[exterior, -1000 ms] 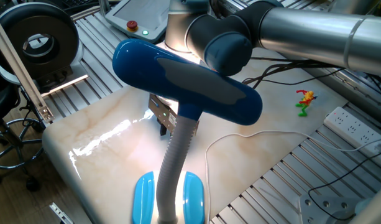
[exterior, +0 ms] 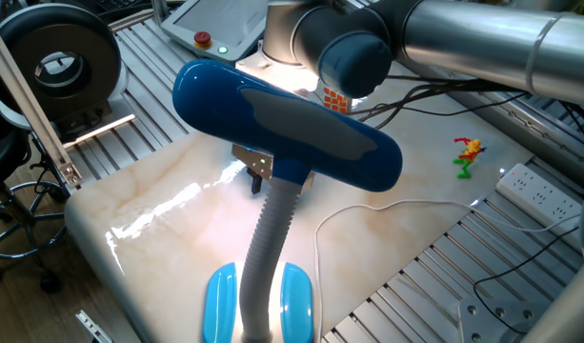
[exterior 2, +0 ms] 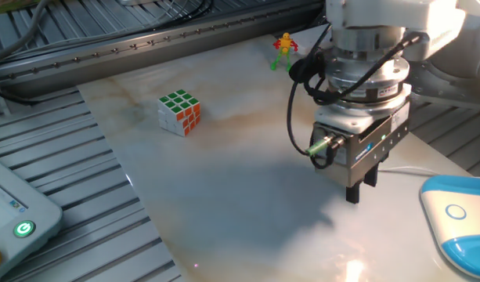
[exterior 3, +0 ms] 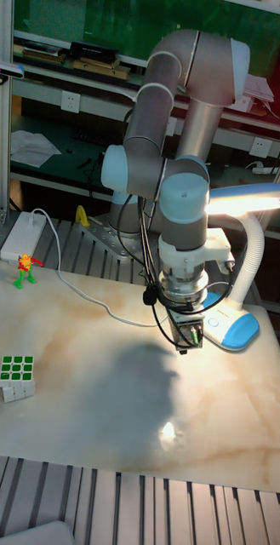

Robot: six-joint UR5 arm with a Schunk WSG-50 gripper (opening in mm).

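My gripper [exterior 2: 362, 194] hangs above the marble-patterned tabletop, its two black fingers apart and nothing between them. A cube puzzle [exterior 2: 179, 112] with green top squares and orange and white sides rests on the table, well off to the gripper's left in exterior view 2. In exterior view 3 the cube [exterior 3: 17, 376] lies at the left, one layer turned a little. From exterior view 1 only its orange face [exterior: 335, 99] shows, and the lamp head hides much of the gripper. A small red, yellow and green figure [exterior 2: 284, 51] stands near the far edge.
A desk lamp [exterior: 287, 129] with blue head and base [exterior 3: 231, 329] stands close beside the gripper. A white cable [exterior 3: 86, 295] crosses the table to a power strip [exterior: 539, 197]. A teach pendant [exterior 2: 20, 211] lies off the table. Open surface separates gripper and cube.
In exterior view 1 the arm has shifted slightly to the right and the gripper has moved up and right, turning a little. More of the cube's orange face shows.
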